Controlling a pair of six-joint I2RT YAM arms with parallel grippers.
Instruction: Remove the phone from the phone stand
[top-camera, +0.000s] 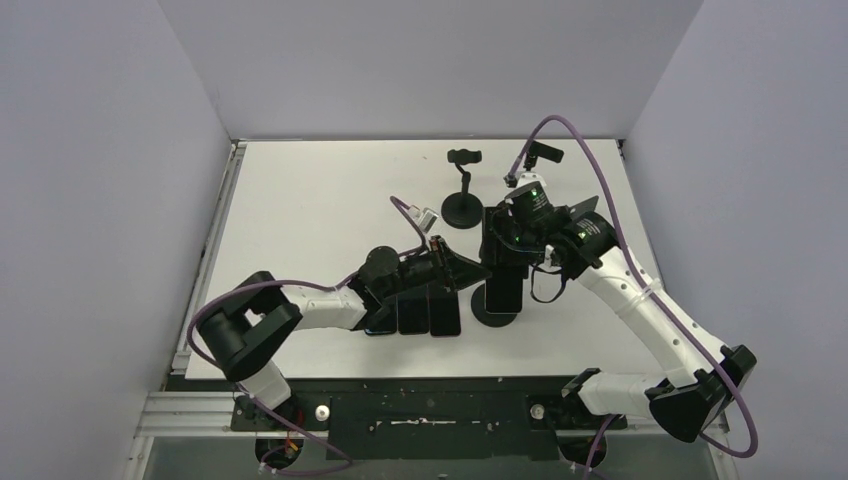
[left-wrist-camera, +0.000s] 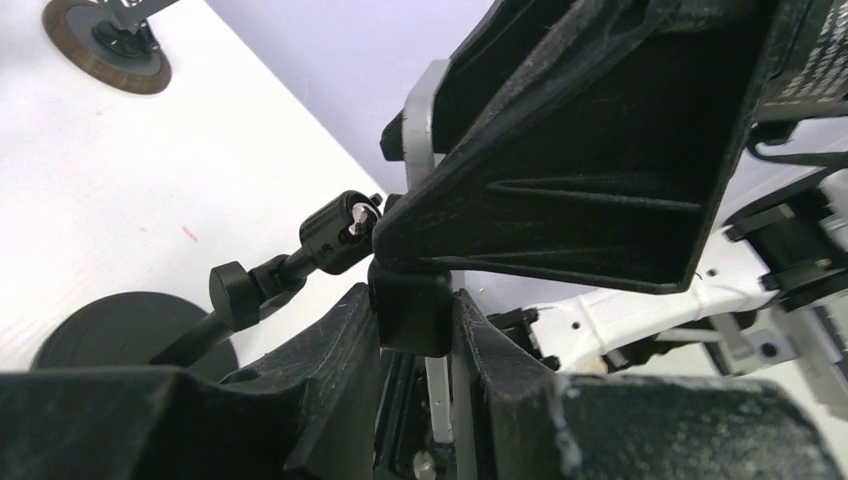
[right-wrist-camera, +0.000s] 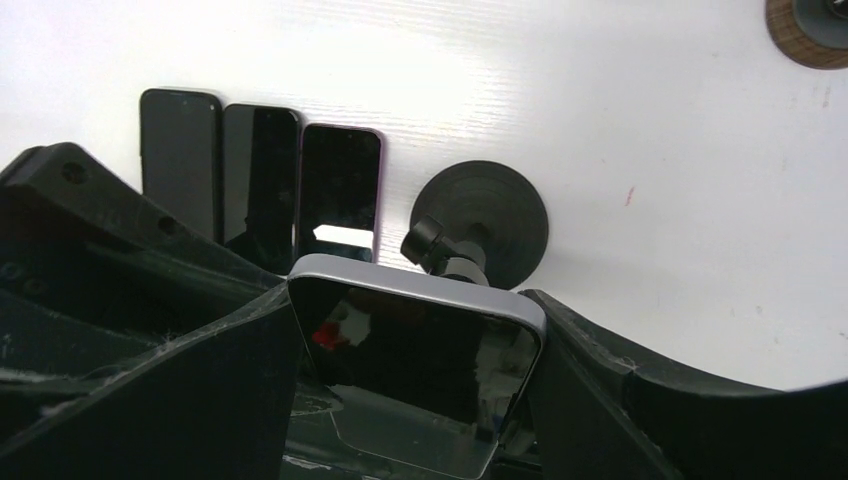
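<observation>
The black phone (top-camera: 504, 295) with a silver edge is upright above the round stand base (top-camera: 493, 318). My right gripper has its fingers against both sides of the phone (right-wrist-camera: 418, 375), shut on it. In the left wrist view, my left gripper has its fingertips on both sides of the stand's black clamp block (left-wrist-camera: 412, 300), shut on it. The phone's silver edge (left-wrist-camera: 420, 125) runs along that block. The stand's jointed arm (left-wrist-camera: 262, 285) shows to the left. Whether the clamp still touches the phone cannot be told.
Several dark phones (top-camera: 445, 312) lie in a row left of the stand, below my left gripper. Another black stand (top-camera: 462, 208) and a second one (top-camera: 540, 155) are at the back. The left and back-left table (top-camera: 310, 200) is clear.
</observation>
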